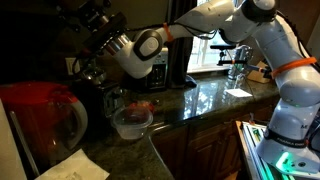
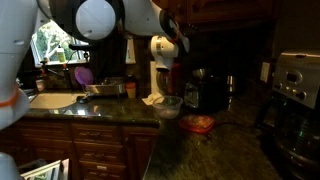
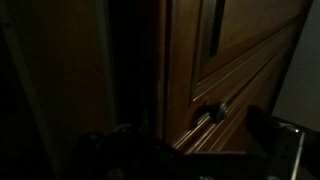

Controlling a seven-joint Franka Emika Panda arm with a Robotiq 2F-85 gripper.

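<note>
My gripper faces a wooden cabinet front in the wrist view. A small dark knob shows on the wood, above and between the fingers. Both fingers appear as dark shapes low in that view, set well apart, with nothing visible gripped between them. From the first exterior view, the black gripper is raised at the upper left, above the counter, against a dark background. Poor light hides whether it touches the cabinet.
On the counter stand a clear bowl, a large red appliance and a white cloth or paper. A red dish lies near a dark toaster. Upper cabinets hang above.
</note>
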